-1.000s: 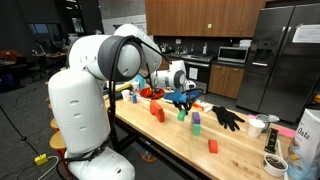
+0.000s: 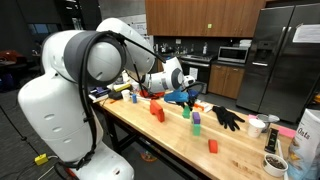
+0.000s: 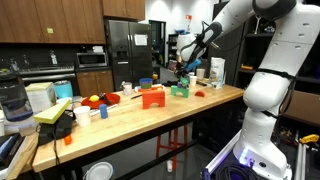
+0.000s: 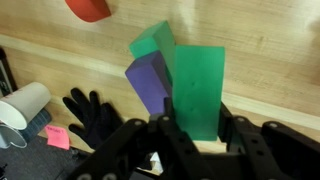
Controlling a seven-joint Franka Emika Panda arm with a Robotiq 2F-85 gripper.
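Note:
A green block (image 4: pixel 198 88) stands out below the fingertips in the wrist view, with my gripper shut on its near end. Just beside it on the table are a purple block (image 4: pixel 150 82) and a second green block (image 4: pixel 154 45), close together. In exterior view 1 the gripper (image 2: pixel 183 102) points down with the held green block (image 2: pixel 186 113) under it. The purple block (image 2: pixel 196 118) and the other green block (image 2: pixel 196 130) lie to its right. Whether the held block clears the tabletop is hard to tell.
A red block (image 2: pixel 213 145) lies nearer the front edge, another red block (image 2: pixel 157 112) to the left. Black gloves (image 2: pixel 226 118) and a white cup (image 4: pixel 22 105) are to the right of the purple block. Bare wood (image 4: pixel 270 60) spreads out on the wrist view's right.
The arm's white links have swung to the left in exterior view 1. The gripper and its green block have shifted slightly to the right, toward the purple block. The other blocks look unmoved.

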